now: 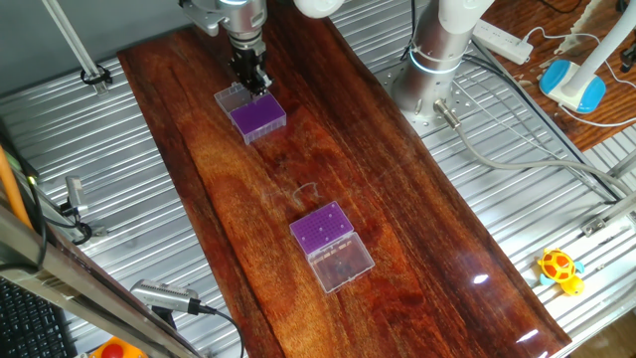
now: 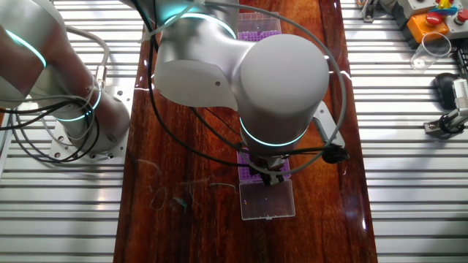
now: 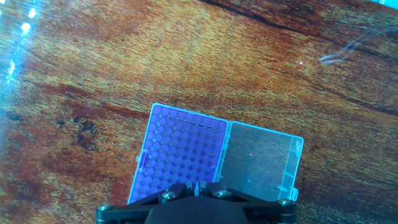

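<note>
My gripper [image 1: 256, 89] hangs at the far box, where its clear lid [image 1: 232, 96] lies open beside the purple rack [image 1: 258, 114]. In the wrist view the fingertips of the gripper are close together over the lower part of the purple rack [image 3: 177, 146], near its hinge with the clear lid [image 3: 255, 155]. Whether anything thin is between them cannot be made out. From exterior view 2, the arm hides most of this purple rack [image 2: 284, 169]; its lid [image 2: 267, 203] shows. A second open box, with a purple rack [image 1: 321, 227] and clear lid [image 1: 341, 263], lies nearer the viewer.
Both boxes rest on a dark wooden board [image 1: 397, 249], with bare wood between them and around them. The robot base [image 1: 422, 89] stands beside the board. A toy turtle [image 1: 558, 267] sits off its edge on the slatted metal table [image 1: 497, 179].
</note>
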